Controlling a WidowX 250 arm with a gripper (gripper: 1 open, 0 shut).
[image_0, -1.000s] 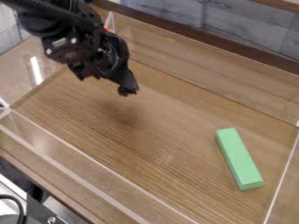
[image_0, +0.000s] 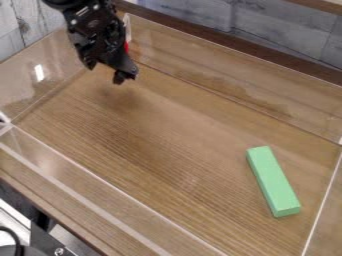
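My dark gripper (image_0: 100, 65) hangs over the back left of the wooden table, pointing down; whether it is open or shut I cannot tell. Just behind it, partly hidden, is a small red object (image_0: 126, 47). A long mint-green block (image_0: 273, 181) lies flat at the right side of the table, far from the gripper.
The middle and front of the wooden table (image_0: 160, 160) are bare. A raised edge with grey panels runs along the back, and cables show outside the table at the bottom left.
My gripper has moved back and away from the camera, toward the red object at the rear, and looks smaller. The green block has not moved.
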